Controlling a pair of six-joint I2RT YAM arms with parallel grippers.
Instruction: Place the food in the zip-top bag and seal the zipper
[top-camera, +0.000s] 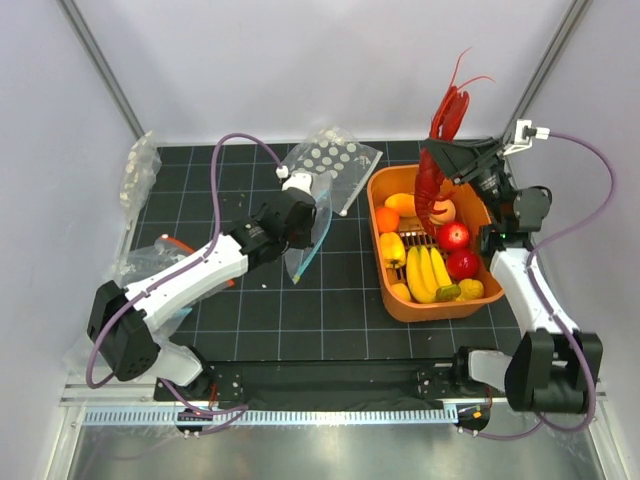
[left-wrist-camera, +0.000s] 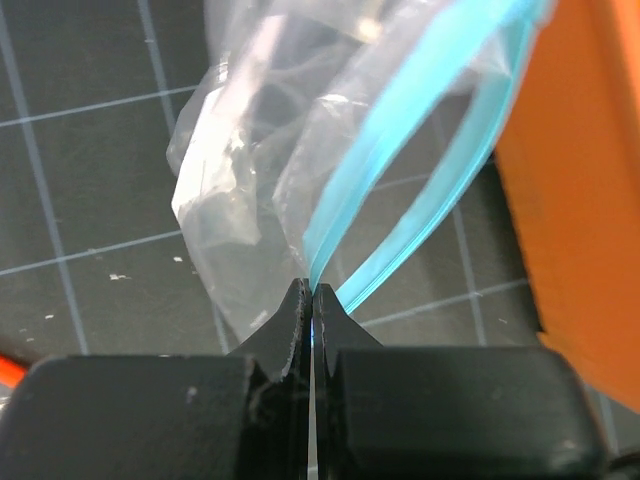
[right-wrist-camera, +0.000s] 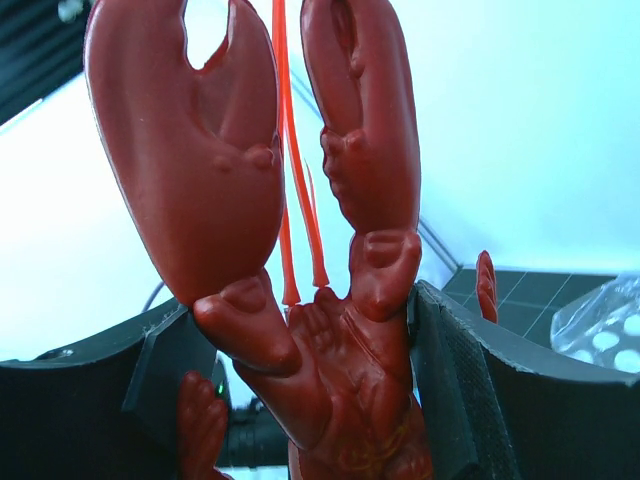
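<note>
A red toy lobster (top-camera: 432, 170) is held up by my right gripper (top-camera: 450, 155) above the orange bin; in the right wrist view its claws (right-wrist-camera: 180, 150) fill the frame between the fingers. My left gripper is shut on the blue zipper edge of a clear bag (left-wrist-camera: 230, 180), whose mouth shows two parted blue strips beside the bin. The bin (top-camera: 400, 310) holds bananas (top-camera: 425, 275), an orange (top-camera: 387, 218), red tomatoes or apples, peppers and other food.
A dotted clear bag (top-camera: 345, 175) lies at the back middle, other bags at the left. The tiled mat (top-camera: 290, 325) is clear in front of the left gripper.
</note>
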